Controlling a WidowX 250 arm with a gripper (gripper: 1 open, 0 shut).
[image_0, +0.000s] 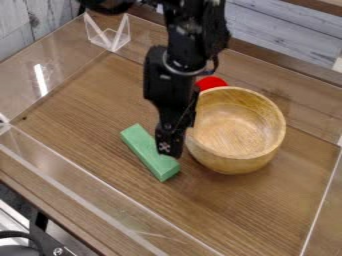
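The black robot gripper (168, 139) hangs from the arm at the middle of the view, open, over the upper end of a green block (151, 153) that lies on the wooden table. To its right is a wooden bowl (242, 130). A small red object (211, 82) is partly hidden behind the arm and bowl.
A clear plastic container (107, 30) stands at the back left. The table (80, 130) has free room to the left and at the front right, with edges at the left and right.
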